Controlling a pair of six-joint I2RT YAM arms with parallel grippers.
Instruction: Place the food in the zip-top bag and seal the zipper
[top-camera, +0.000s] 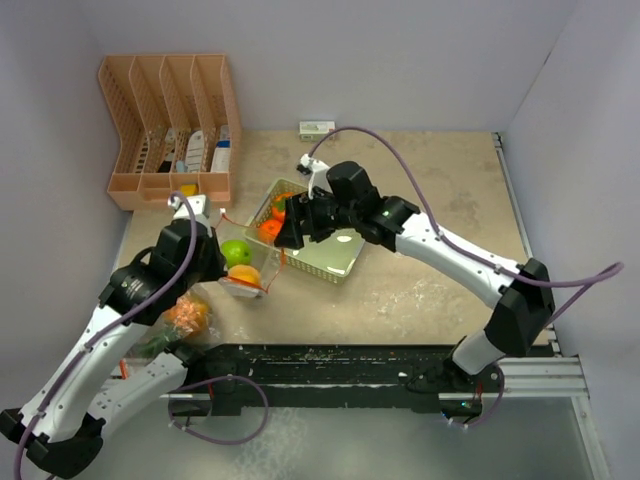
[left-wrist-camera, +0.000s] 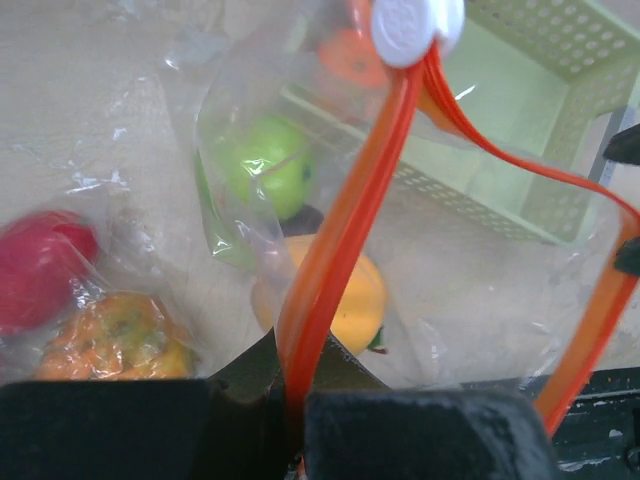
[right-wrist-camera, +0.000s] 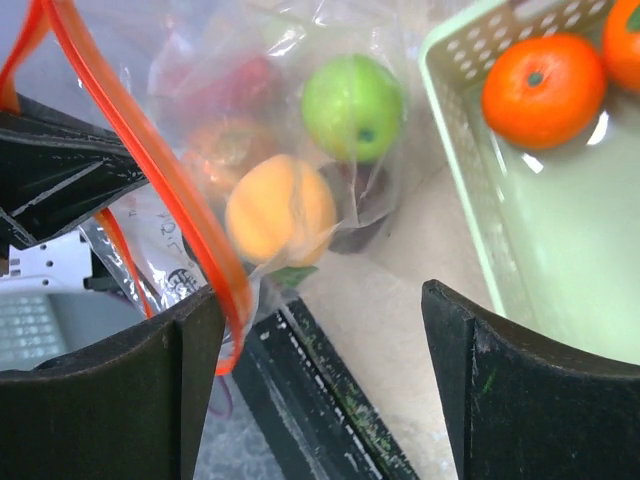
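The clear zip top bag (top-camera: 258, 255) stands with its orange-edged mouth spread apart. A green apple (right-wrist-camera: 353, 107) and a yellow-orange fruit (right-wrist-camera: 282, 209) lie inside, along with a dark item (right-wrist-camera: 362, 205) partly hidden. My left gripper is shut on one orange zipper strip (left-wrist-camera: 343, 245) of the bag. A white slider (left-wrist-camera: 405, 28) sits at the strips' far end. My right gripper is open with the bag's orange strip between its fingers, close to the left fingertip.
A pale green basket (top-camera: 335, 268) with orange-red produce (top-camera: 270, 230) sits just right of the bag. Filled clear bags (top-camera: 188, 315) lie at the front left. A divided tan rack (top-camera: 120, 150) stands at the back left. The right side of the table is clear.
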